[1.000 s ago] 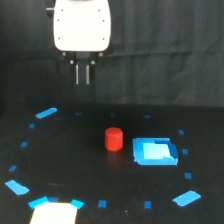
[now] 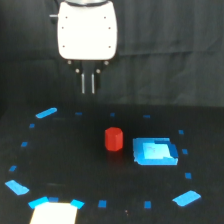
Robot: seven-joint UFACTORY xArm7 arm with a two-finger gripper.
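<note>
A red object [image 2: 114,139] with a rounded, block-like shape rests on the dark table, a little right of the middle. To its right a white patch framed in blue tape [image 2: 155,152] lies on the surface. My gripper [image 2: 88,92] hangs high above and to the left of the red object, well clear of the table. Its two thin fingers point down, with a gap between them and nothing held there.
Small blue tape marks [image 2: 103,204] dot the dark table. A pale, bright block [image 2: 52,213] outlined in blue is cut off at the lower left. A dark curtain [image 2: 165,60] hangs behind. Much of the table is free.
The gripper has shifted slightly to the right and down, and its fingers look about as far apart as before. The red object and the white patch stay where they were.
</note>
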